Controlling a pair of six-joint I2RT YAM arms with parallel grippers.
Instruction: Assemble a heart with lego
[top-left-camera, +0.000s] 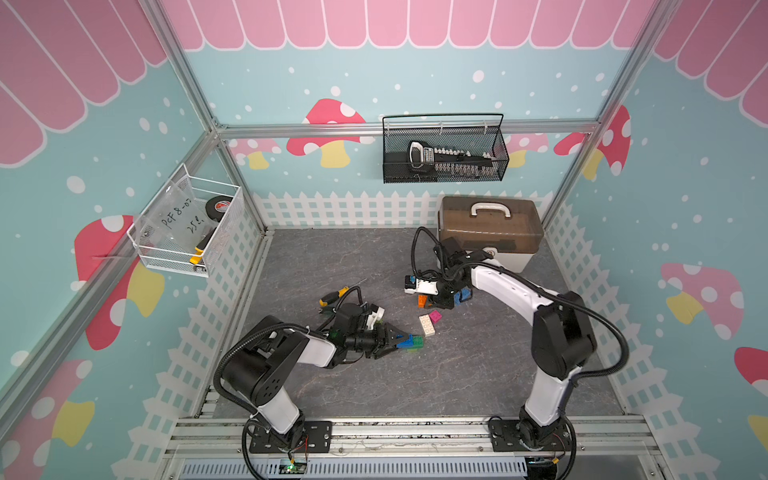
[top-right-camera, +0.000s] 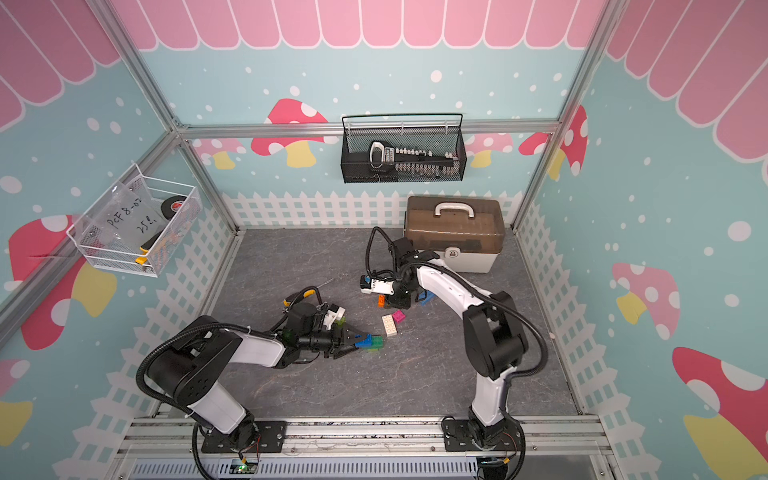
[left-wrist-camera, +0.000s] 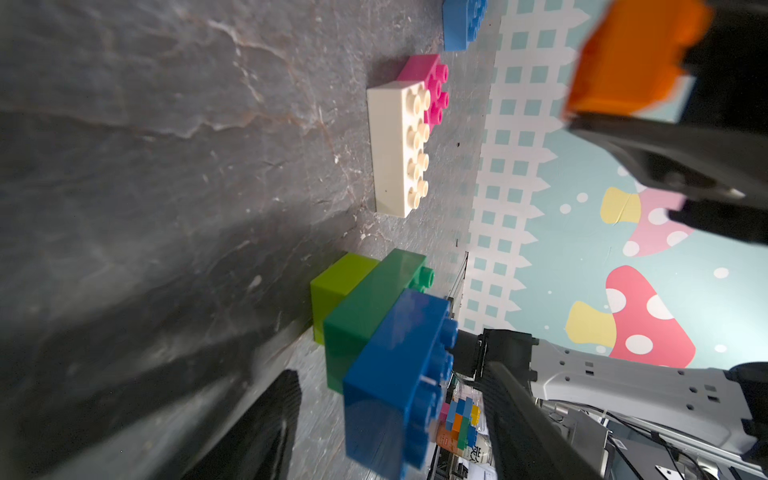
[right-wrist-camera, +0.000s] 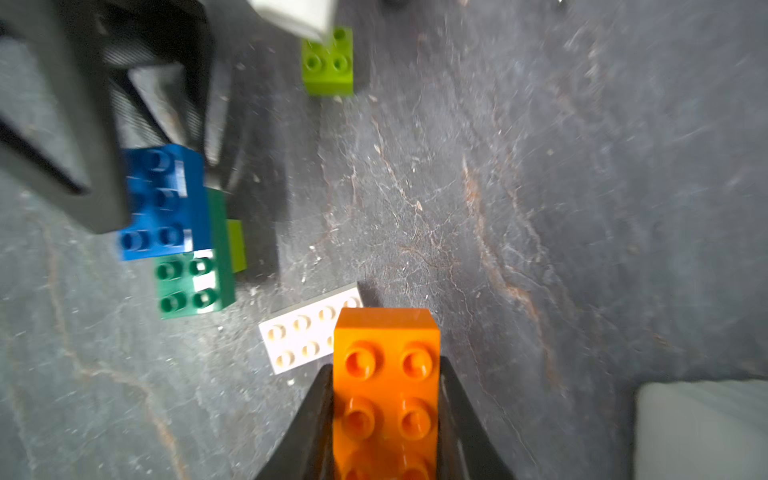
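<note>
A stack of lime (left-wrist-camera: 334, 286), green (left-wrist-camera: 360, 320) and blue (left-wrist-camera: 392, 360) bricks stands on the table in front of my left gripper, whose fingers sit part open around the blue top brick; whether they touch it is unclear. My right gripper is shut on an orange brick (right-wrist-camera: 385, 384), held above the table. Between the arms lie a cream brick (left-wrist-camera: 392, 148) and a pink brick (left-wrist-camera: 424, 68), side by side. A separate lime brick (right-wrist-camera: 326, 73) shows in the right wrist view, and a blue brick lies farther off.
A lidded toolbox (top-left-camera: 504, 216) stands at back right, just behind my right arm. A yellow-black tool (top-left-camera: 332, 297) lies behind my left arm. Wire baskets hang on the back (top-left-camera: 444, 172) and left walls (top-left-camera: 160, 256). The front middle of the table is clear.
</note>
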